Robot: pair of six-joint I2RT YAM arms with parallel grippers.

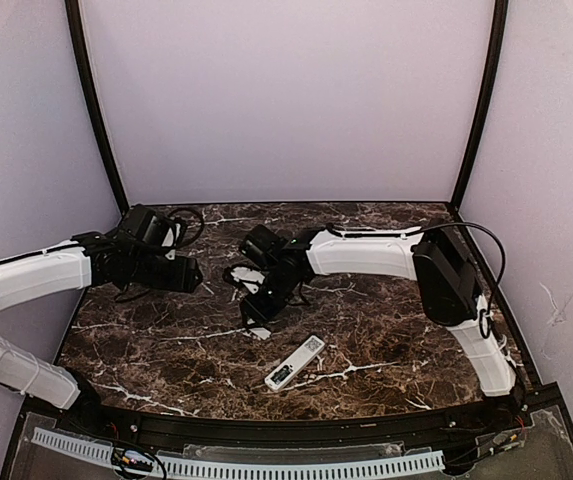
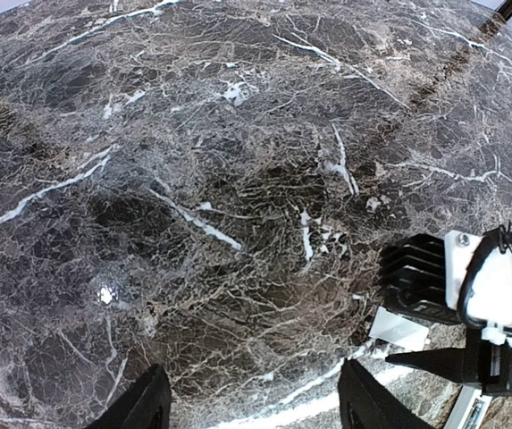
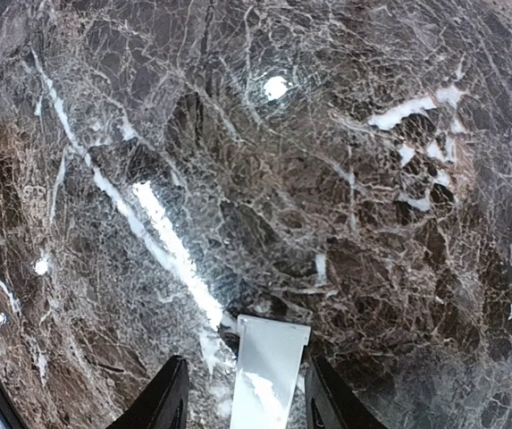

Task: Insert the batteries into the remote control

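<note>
The white remote (image 1: 295, 362) lies diagonally on the marble table, its compartment end toward the front left. A small white flat piece (image 1: 261, 333), probably the battery cover, lies behind and left of it. My right gripper (image 1: 253, 316) is low over this piece; in the right wrist view the piece (image 3: 264, 366) sits between its parted fingertips, with no grip visible. My left gripper (image 1: 188, 280) is raised at the left, open and empty; in the left wrist view its fingers (image 2: 153, 402) frame bare marble. I cannot make out batteries clearly.
The marble table (image 1: 386, 360) is clear at the front right and back. Pale walls enclose it on the sides and back, with a dark rail along the front edge.
</note>
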